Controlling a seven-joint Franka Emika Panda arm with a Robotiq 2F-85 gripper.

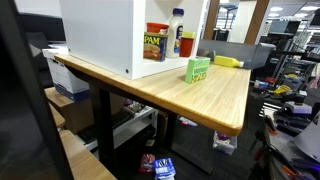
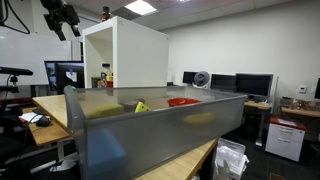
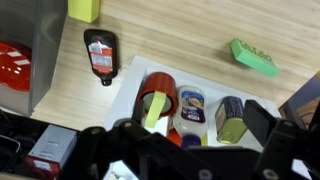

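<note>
High above the table, my gripper (image 2: pixel 64 34) hangs with its fingers spread and nothing between them; in the wrist view the gripper looks down past its dark fingers (image 3: pixel 122 143) onto the shelf. A green box (image 3: pixel 254 57) lies on the bare wood, also seen as the green box (image 1: pixel 197 69) near the table's edge. On the white shelf stand a red container (image 3: pixel 157 88) with something yellow in it, a white bottle (image 3: pixel 190 110) and a Spam can (image 3: pixel 230 122). A dark bottle (image 3: pixel 101 55) and a yellow object (image 3: pixel 84 10) rest on the table.
A grey bin (image 2: pixel 180 125) holds a red object (image 2: pixel 183 101) and a yellow one (image 2: pixel 140 105). The tall white shelf (image 1: pixel 105 35) blocks one side of the table. Bare wood (image 3: pixel 185 40) lies between the dark bottle and the green box.
</note>
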